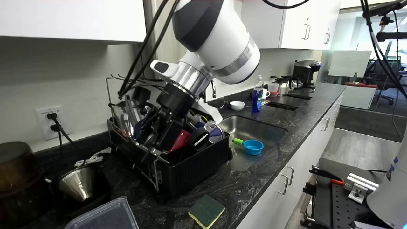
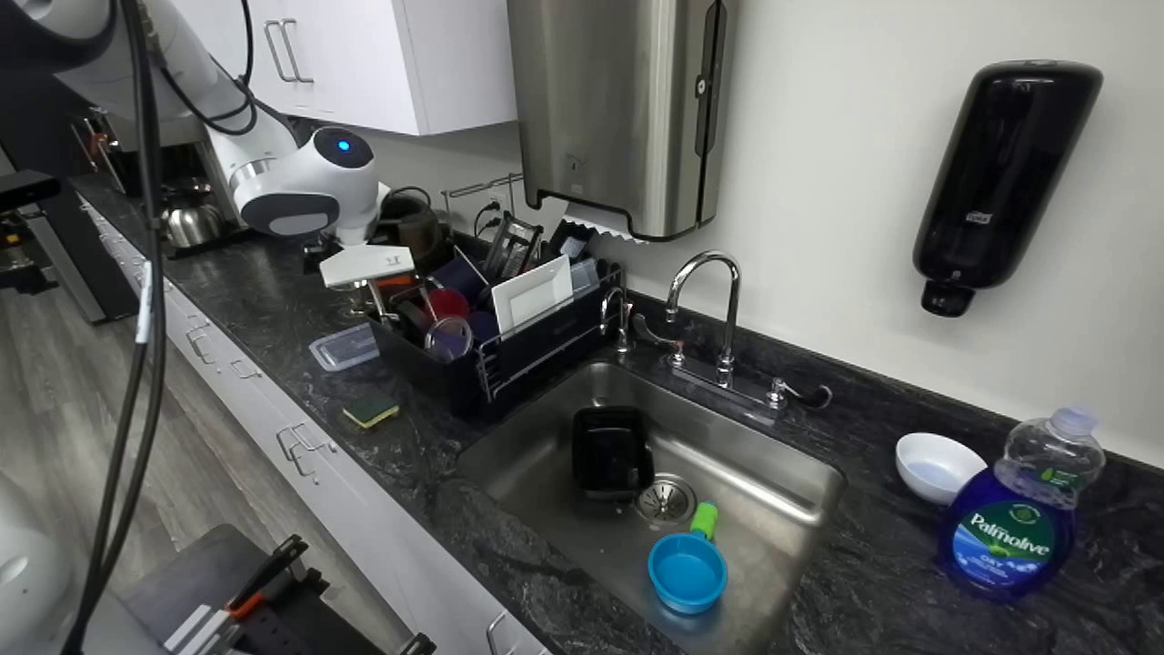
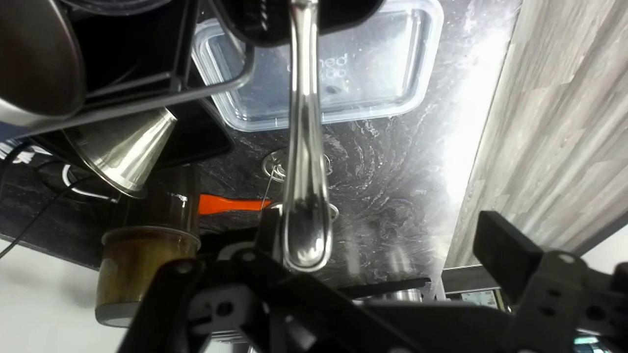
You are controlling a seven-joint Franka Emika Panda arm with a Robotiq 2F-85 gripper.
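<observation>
In the wrist view my gripper stands open, its dark fingers wide apart. A shiny metal handle (image 3: 304, 176) runs down from the top of that view and ends close beside the left finger (image 3: 269, 229); whether they touch I cannot tell. From the first exterior view, the gripper (image 1: 152, 143) is seen tilted down over the near end of a black dish rack (image 1: 190, 171) crowded with utensils and dishes. The rack's contents partly hide its fingertips. A red item (image 1: 179, 139) lies right beside the gripper.
A clear plastic container (image 1: 105, 217), a metal cone (image 1: 78, 183) and a sponge (image 1: 206, 211) lie on the counter around the rack. Beyond it, the sink (image 2: 753, 480) holds a blue cup (image 2: 687, 572) and a black container (image 2: 611, 449). The counter's front strip is mostly clear.
</observation>
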